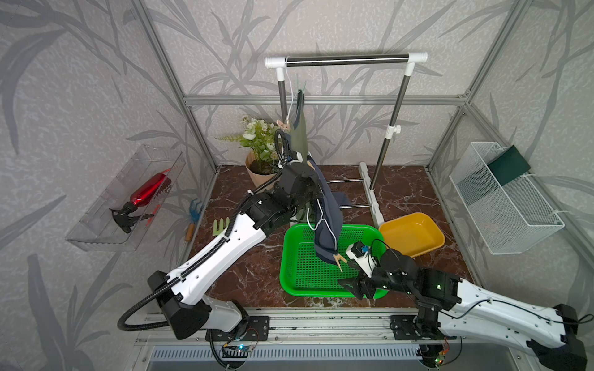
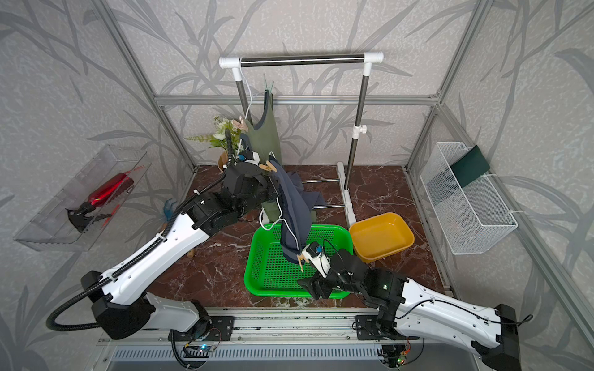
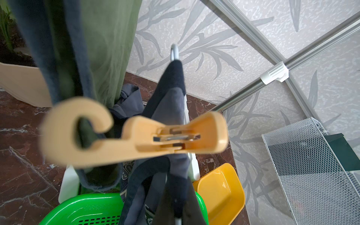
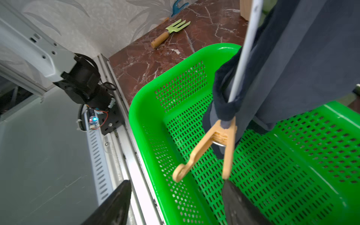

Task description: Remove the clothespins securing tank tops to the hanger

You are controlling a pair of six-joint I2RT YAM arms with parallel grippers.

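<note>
A navy tank top (image 1: 328,216) hangs on a white hanger (image 4: 245,48) over the green basket (image 1: 287,287). At its lower corner a light orange plastic clothespin (image 4: 225,133) grips the hanger end and cloth, handles pointing down. My right gripper stands open just short of those handles, nothing between its fingers. In the left wrist view, my left gripper is shut on the hanger and dark cloth at the bottom edge. A second clothespin (image 3: 176,135), with a hooked end, looms close before that camera. An olive tank top (image 2: 263,133) hangs behind.
A metal clothes rack (image 1: 352,60) stands at the back, with a potted plant (image 1: 263,145) by its left post. A yellow tray (image 1: 411,235) lies right of the basket. A white mesh basket (image 1: 507,198) is on the right wall. A green hand fork (image 4: 170,31) lies left.
</note>
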